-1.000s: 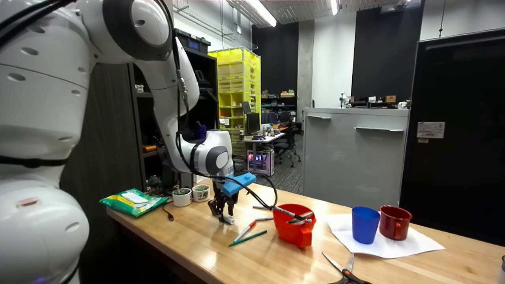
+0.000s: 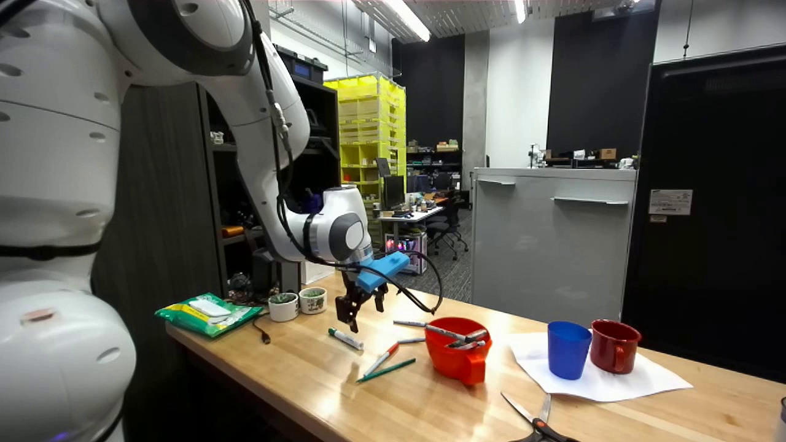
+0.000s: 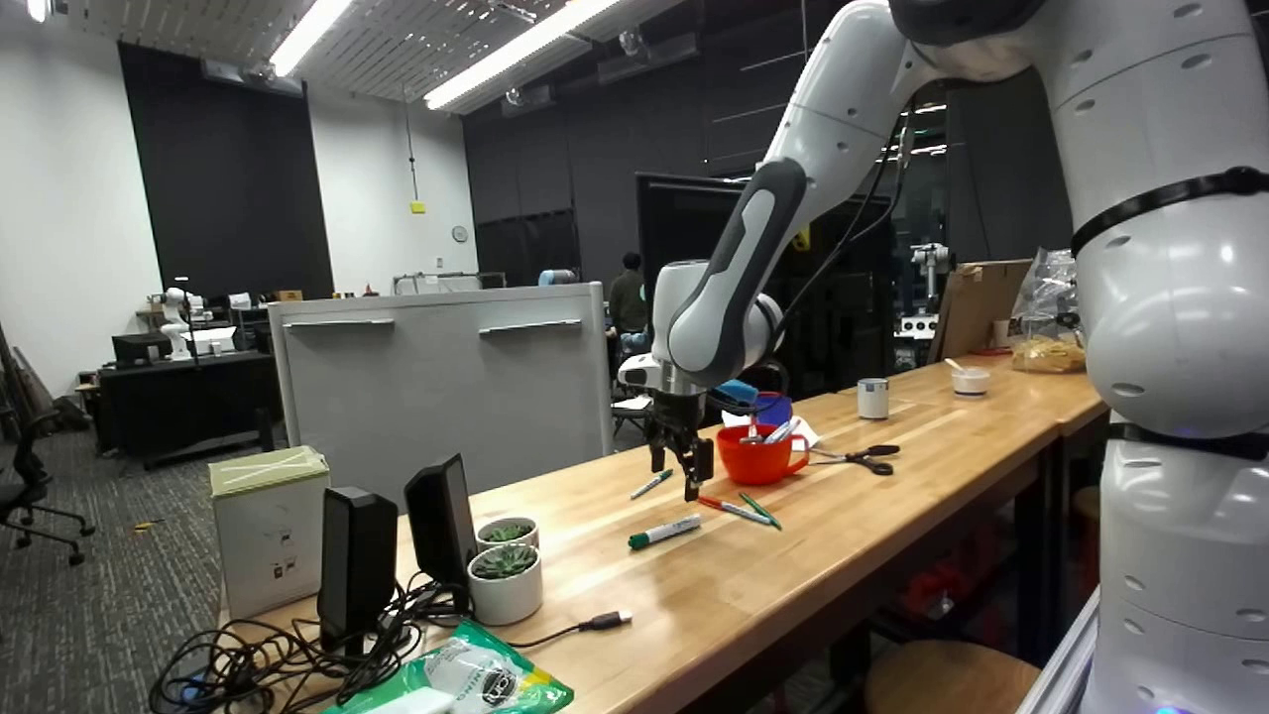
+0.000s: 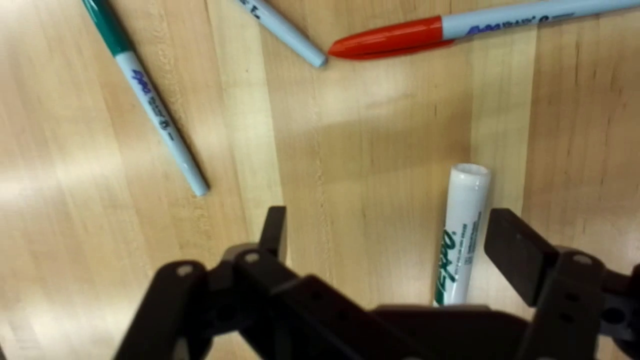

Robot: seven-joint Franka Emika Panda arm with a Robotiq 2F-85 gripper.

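Note:
My gripper [image 2: 366, 314] hangs above the wooden table, open and empty, its two fingers [image 4: 520, 255] spread wide in the wrist view. Below it lies a white Expo marker with green lettering [image 4: 463, 231], closer to the right-hand finger; its lower end is hidden behind the gripper. Exterior view 2 shows the marker's green cap [image 3: 639, 540] and the gap between marker and gripper. A red mug [image 2: 458, 361] holding several pens stands beyond, with a red-capped pen [image 2: 381, 358] and a green pen [image 2: 387, 369] on the table before it.
A blue cup [image 2: 568, 350] and a dark red mug [image 2: 616, 346] stand on white paper. Open scissors [image 2: 541, 426] lie near the front edge. Two potted succulents [image 3: 506, 583], a green bag [image 2: 210, 315] and a loose cable [image 3: 604, 621] occupy the other end.
My gripper has risen from around the white marker and shifted slightly toward the red mug. The marker stays on the table, now uncovered.

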